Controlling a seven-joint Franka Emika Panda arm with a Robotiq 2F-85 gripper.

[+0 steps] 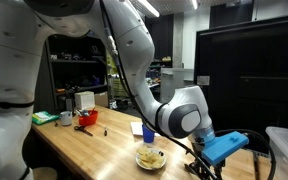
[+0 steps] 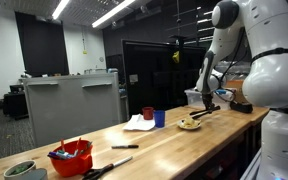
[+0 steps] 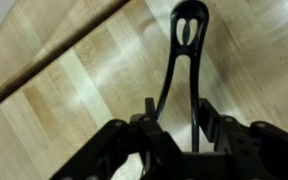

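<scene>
A black utensil with a slotted head and two slim arms, like tongs, runs up the wrist view above the wooden table. Its lower part lies between the dark fingers of my gripper, which is shut on it. In exterior view 2, my gripper is low over the far right of the table. The arm hides most of the gripper in exterior view 1. A plate with yellowish food stands to the left of the wrist there.
A blue cup, a red cup and a white cloth are beyond the plate. Farther off are a red container, a bowl and dark-handled tools. Bare table lies between.
</scene>
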